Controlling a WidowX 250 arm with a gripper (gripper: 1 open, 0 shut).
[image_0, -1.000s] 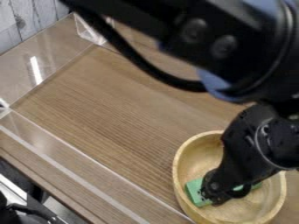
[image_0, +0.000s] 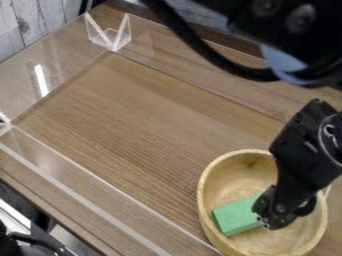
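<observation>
A round light wooden bowl (image_0: 214, 185) sits at the lower right with a green block (image_0: 235, 215) lying inside it. My dark gripper (image_0: 278, 205) is low over the right part of the bowl, open, beside the block; its arm fills the upper right and hides part of the bowl.
The wooden table (image_0: 120, 120) is mostly clear to the left and middle. A clear plastic object (image_0: 110, 32) stands at the back left. Black hardware shows at the bottom left corner.
My gripper and arm have risen and moved right, away from the green block, which now shows more fully in the bowl.
</observation>
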